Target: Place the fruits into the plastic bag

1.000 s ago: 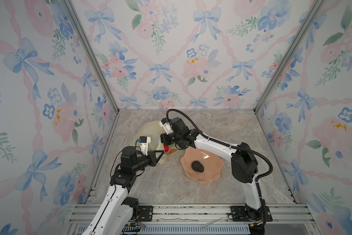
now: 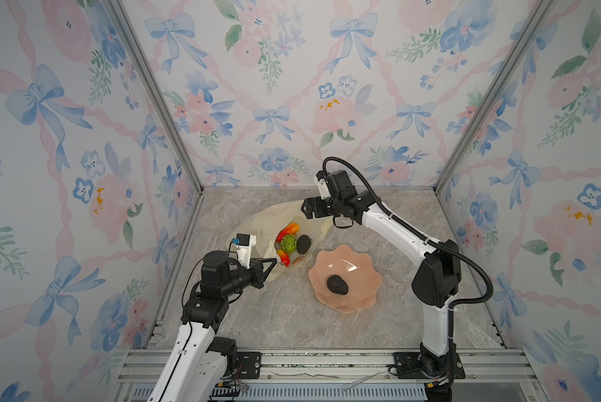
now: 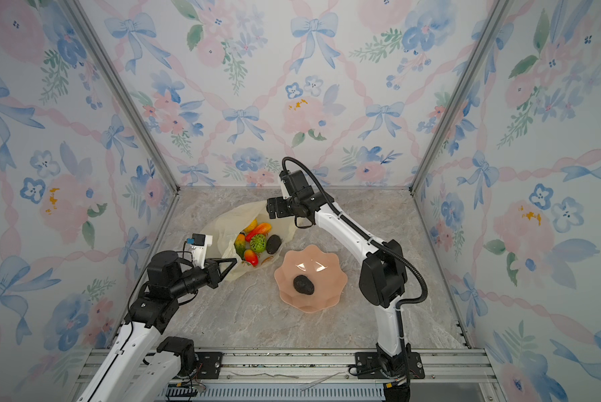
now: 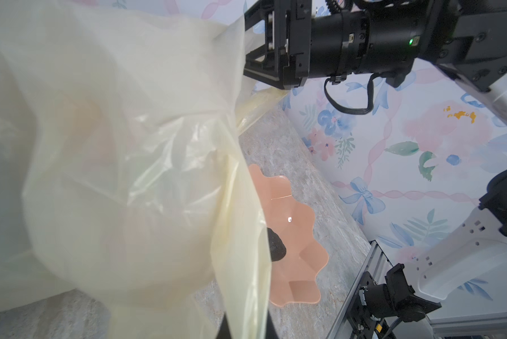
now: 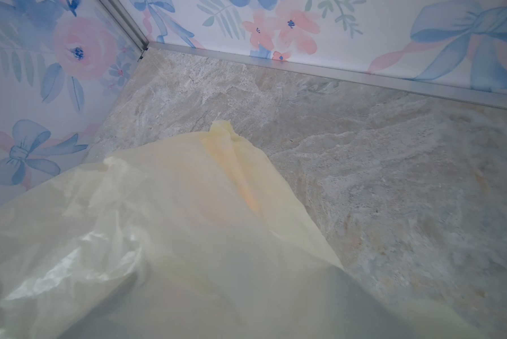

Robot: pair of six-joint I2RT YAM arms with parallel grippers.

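The pale translucent plastic bag (image 3: 220, 231) lies spread at the left, its mouth wide. Inside show a green bumpy fruit (image 3: 258, 242), a dark oval fruit (image 3: 273, 244), a red-yellow fruit (image 3: 250, 257) and several other orange, green and yellow ones. Another dark fruit (image 2: 337, 284) sits in the pink bowl (image 2: 362, 294). At the bag's front edge my left gripper (image 2: 274, 263) is shut, with thin bag film between its fingertips in the left wrist view. My right gripper (image 2: 306, 208) stands open at the bag's back right edge; film hides its fingers in the right wrist view.
The pink bowl stands right of the bag, in front of the right arm (image 2: 397, 227). Grey stone table (image 2: 407, 201) is bare at the back right and at the front. Patterned walls close off the sides and back.
My right gripper has moved back and to the right, away from the bag's front. The bag's right side now spreads farther, exposing the fruits. The left gripper has shifted slightly left.
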